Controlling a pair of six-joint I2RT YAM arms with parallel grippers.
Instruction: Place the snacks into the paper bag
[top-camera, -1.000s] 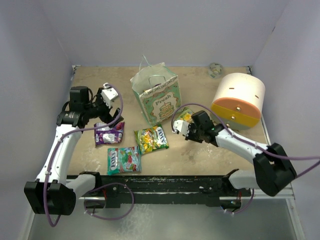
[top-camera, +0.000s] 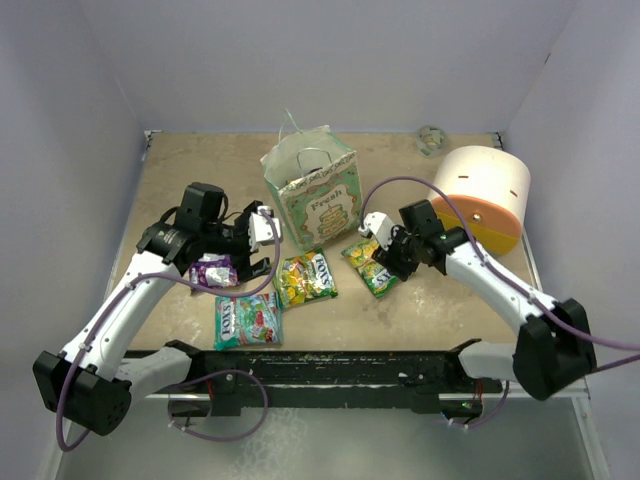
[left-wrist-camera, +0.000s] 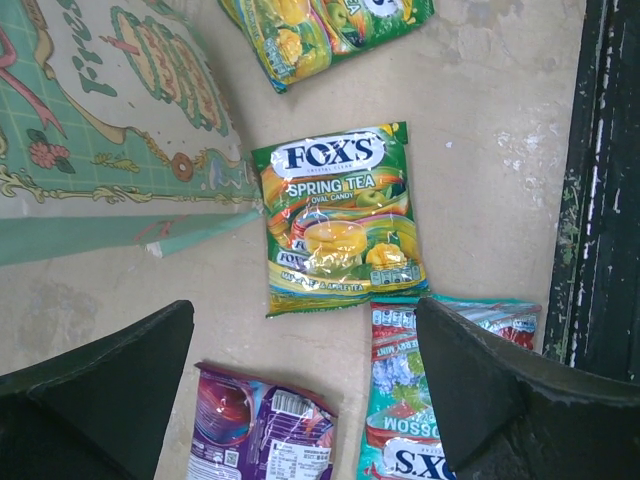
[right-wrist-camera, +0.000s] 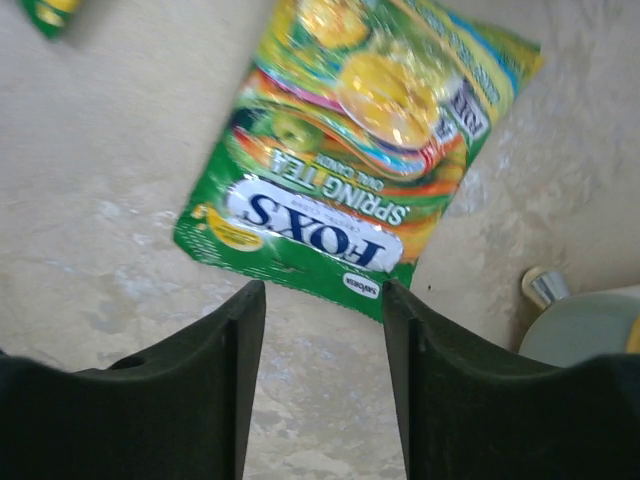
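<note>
The paper bag (top-camera: 325, 205) stands upright at the back, its top open. In front of it a green-orange Fox's Spring Tea packet (left-wrist-camera: 340, 220) lies flat, with a teal packet (top-camera: 248, 322) nearer the front edge and a purple packet (left-wrist-camera: 262, 425) to the left. A second Spring Tea packet (right-wrist-camera: 345, 150) lies right of these. Above the packets on the left, my left gripper is open and empty. My right gripper hovers by the second packet's Fox's end, fingers apart, with nothing gripped.
A rounded white-and-yellow drawer box (top-camera: 482, 200) stands at the right, beside the right arm. At the back right sits a small clear glass (top-camera: 431, 140). Bare table shows front right and back left.
My left gripper has moved right and slightly forward, toward the middle packet. The right gripper has shifted slightly right, and the right Spring Tea packet now lies farther forward than a second ago.
</note>
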